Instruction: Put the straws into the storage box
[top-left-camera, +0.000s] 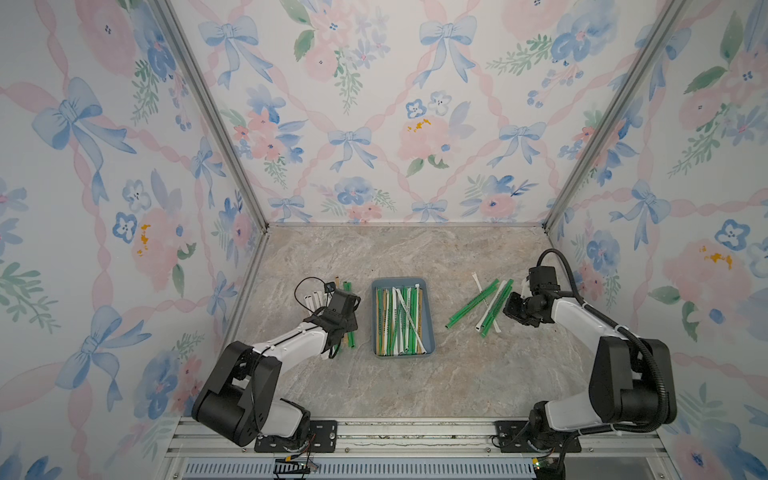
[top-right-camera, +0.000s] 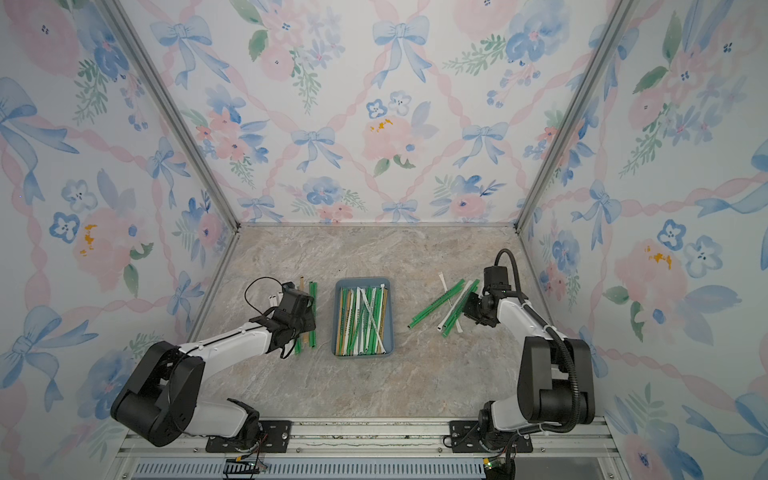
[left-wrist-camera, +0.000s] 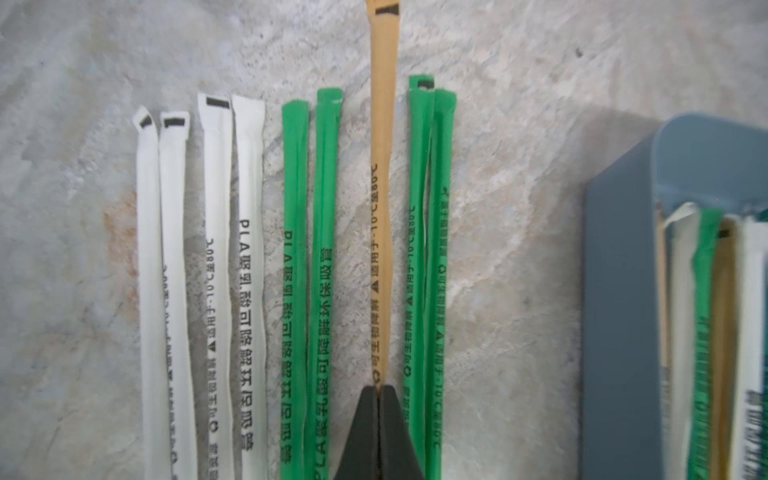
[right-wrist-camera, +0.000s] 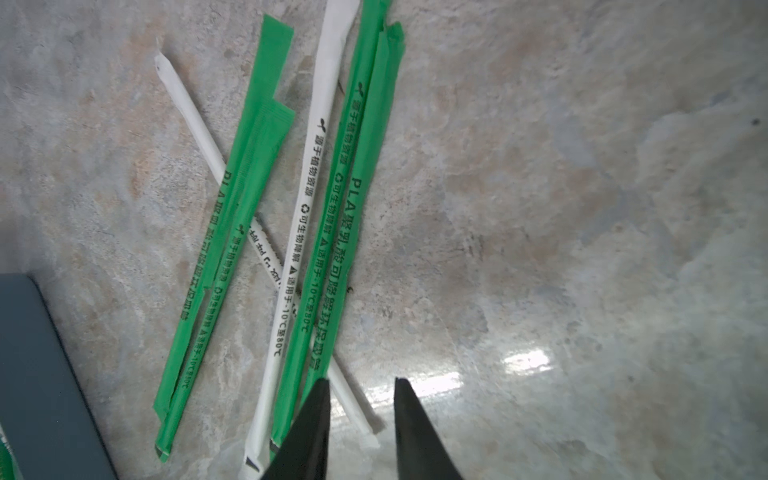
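In the left wrist view my left gripper is shut on the brown straw (left-wrist-camera: 382, 160), which is raised above the tabletop. Beneath it lie white straws (left-wrist-camera: 251, 184) and green straws (left-wrist-camera: 296, 200) in a loose row, with a green pair (left-wrist-camera: 438, 240) to the right. The blue-grey storage box (top-left-camera: 430, 320) stands mid-table, holding several white, green and brown straws. My right gripper is open and empty above the table. Ahead and left of it lie green straws (right-wrist-camera: 352, 200), another green pair (right-wrist-camera: 232, 216) and white straws (right-wrist-camera: 308, 192), some crossing.
Bare table (top-left-camera: 400, 248) stretches behind the box, and more is clear in front of it. Patterned walls close in the back and both sides. The box wall (left-wrist-camera: 620, 320) rises just right of the left-hand straws.
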